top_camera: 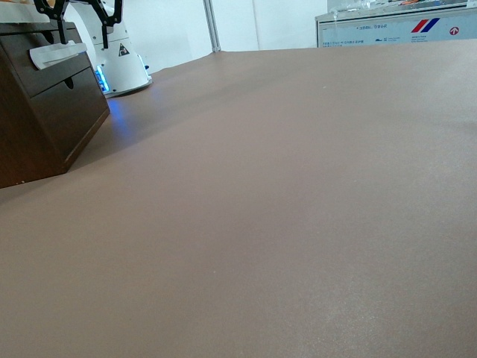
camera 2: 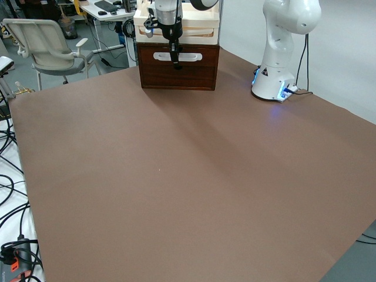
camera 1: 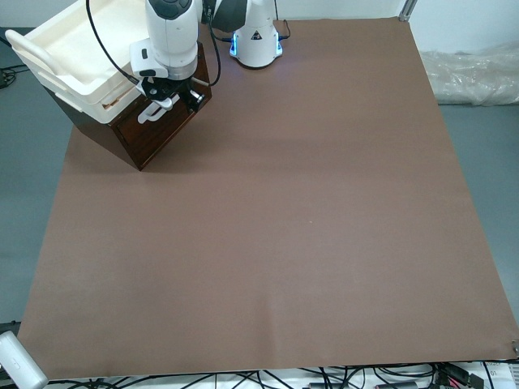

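A dark wooden drawer box (camera 2: 178,78) stands at the table's edge with a white plastic bin (camera 1: 73,49) on top. On its front is a white handle (top_camera: 46,58), also seen in the right view. My black gripper (camera 2: 175,51) points down just in front of that handle, at the upper part of the box. In the top view its fingers straddle the area around the handle, but whether they are open or touching it I cannot tell.
The brown tabletop (camera 1: 292,227) is otherwise bare. My white arm base (camera 2: 273,82) stands beside the box near the wall. Cables (camera 2: 14,205) and equipment lie off the table's edge.
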